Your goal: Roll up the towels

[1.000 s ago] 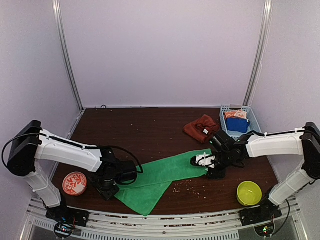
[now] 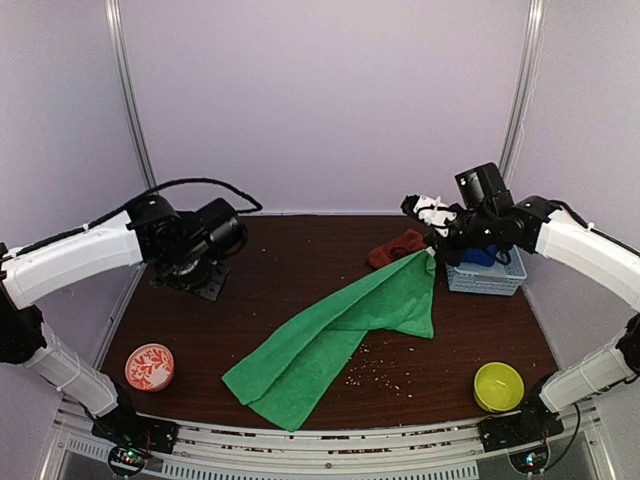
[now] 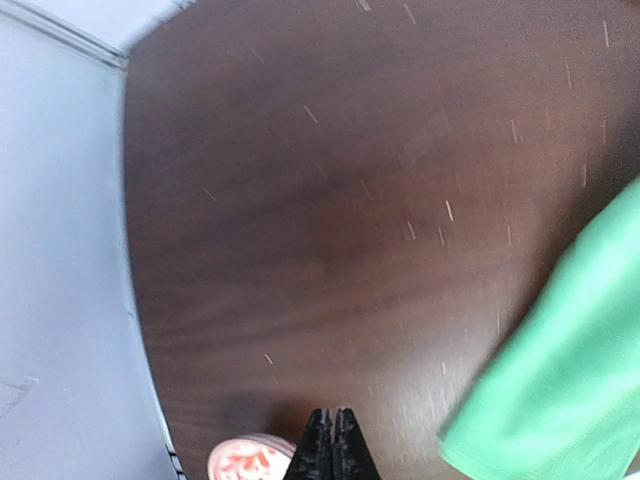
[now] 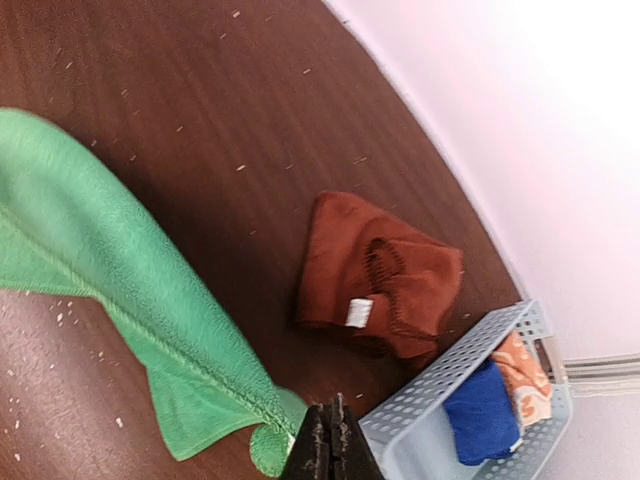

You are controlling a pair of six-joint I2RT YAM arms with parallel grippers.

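Observation:
The green towel stretches diagonally over the table, its right corner lifted and its left end lying flat near the front. My right gripper is shut on that raised corner, up by the basket. My left gripper is shut with nothing between its fingers, raised above the table at the left. In the left wrist view the towel's left corner lies to the right, apart from those fingers. A folded dark red towel rests on the table beside the basket.
A light blue basket holding a blue cloth and an orange-patterned cloth stands at the back right. Red-patterned bowl sits front left, yellow-green bowl front right. White crumbs lie beside the towel.
My left gripper closed at the green towel's left corner but caught none of the cloth. Both grippers have moved up and away from the front. The towel's right corner has risen with my right gripper; its left corner has stayed down on the table, out of my left gripper.

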